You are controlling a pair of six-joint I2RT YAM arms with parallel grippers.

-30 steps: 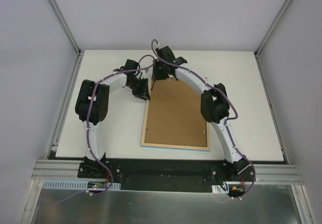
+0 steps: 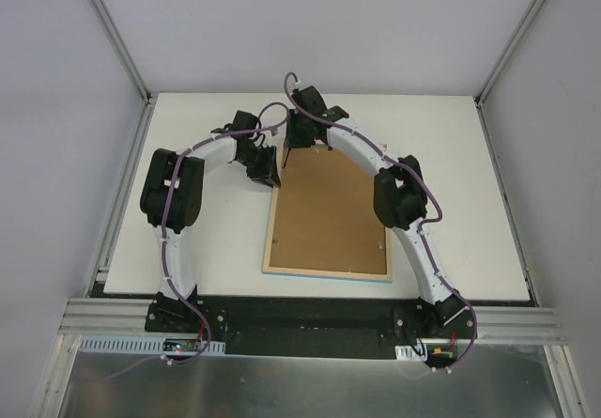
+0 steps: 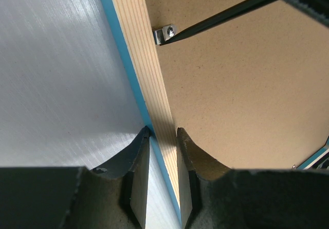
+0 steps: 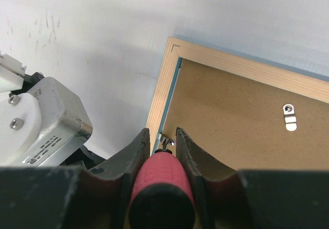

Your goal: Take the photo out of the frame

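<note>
The photo frame (image 2: 328, 270) lies face down, its brown backing board (image 2: 324, 221) up, with metal tabs (image 3: 170, 31) along it. My left gripper is shut on the frame's wooden edge (image 3: 141, 49) at the left side. My right gripper is shut on a red-handled tool (image 4: 162, 193), whose tip is at a metal tab near the frame's corner, in the right wrist view. In the left wrist view the tool's dark shaft (image 3: 221, 17) reaches that tab. The photo itself is not visible.
The white table (image 2: 451, 202) is clear to the right and left of the frame. Both arms reach over the frame's upper left part, close together. Walls (image 2: 66, 155) border the table on the sides and back.
</note>
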